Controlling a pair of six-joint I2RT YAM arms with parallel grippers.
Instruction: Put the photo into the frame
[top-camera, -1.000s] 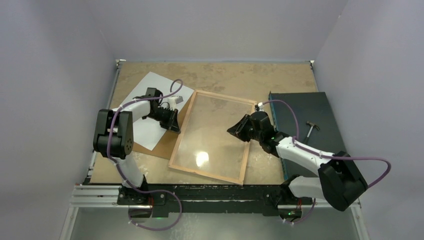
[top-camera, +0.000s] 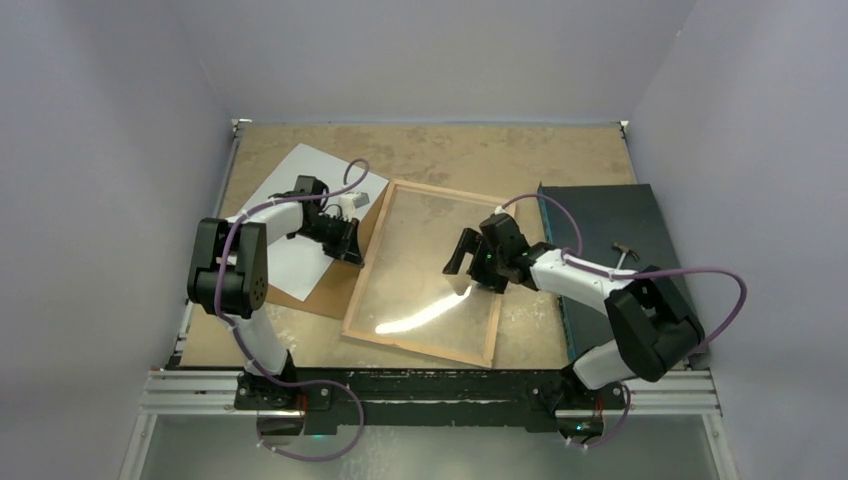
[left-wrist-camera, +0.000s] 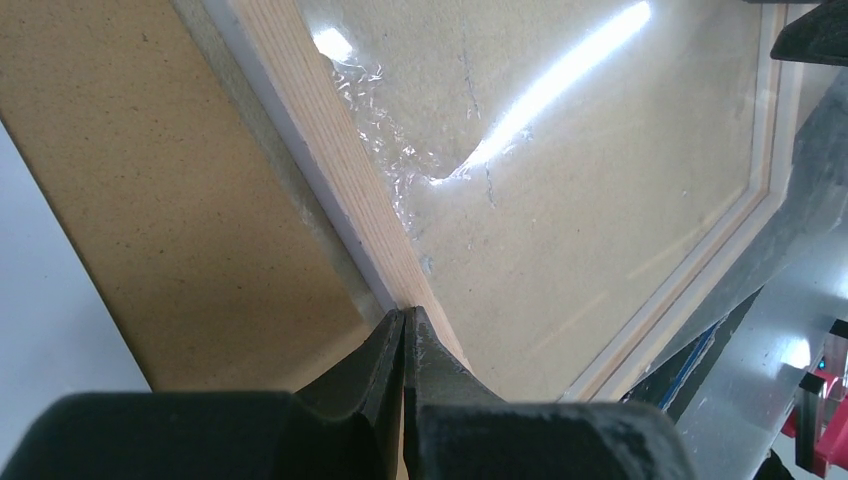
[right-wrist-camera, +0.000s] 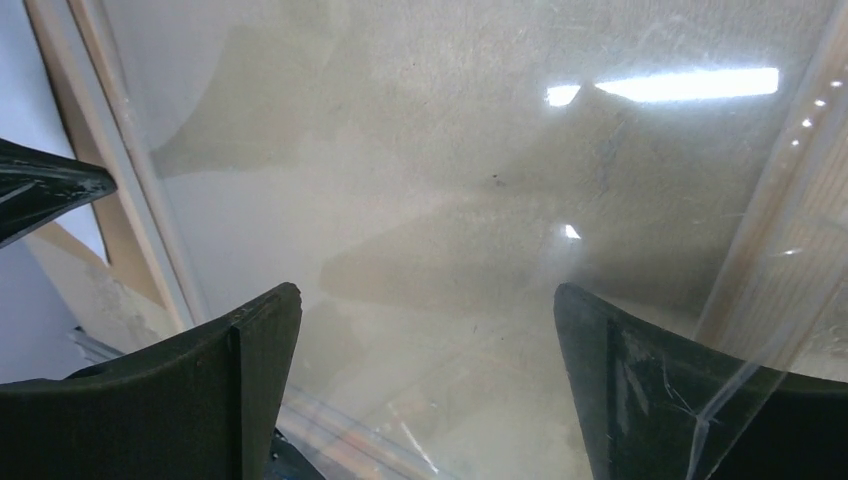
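Observation:
A light wooden frame (top-camera: 430, 354) lies on the table, a clear sheet (top-camera: 420, 250) spanning it. My left gripper (top-camera: 358, 262) is shut at the frame's left side; in the left wrist view its fingertips meet at the wooden strip (left-wrist-camera: 345, 160), nothing visible between them. Over the right part of the clear sheet, my right gripper stands open, its fingers wide apart. A transparent edge crosses one of its fingers (right-wrist-camera: 650, 390) in the right wrist view. On the left lies a white sheet (top-camera: 297, 262), partly under the left arm; no picture shows on it.
A brown board (top-camera: 318, 300) lies under the white sheet, beside the frame. At the right are a dark panel (top-camera: 600, 215) and a small hammer (top-camera: 625, 250). Bare table shows behind the frame.
My right gripper has opened from shut and moved slightly left and down in the top view. The frame has shifted slightly right, and the glare on the clear sheet has become a long streak.

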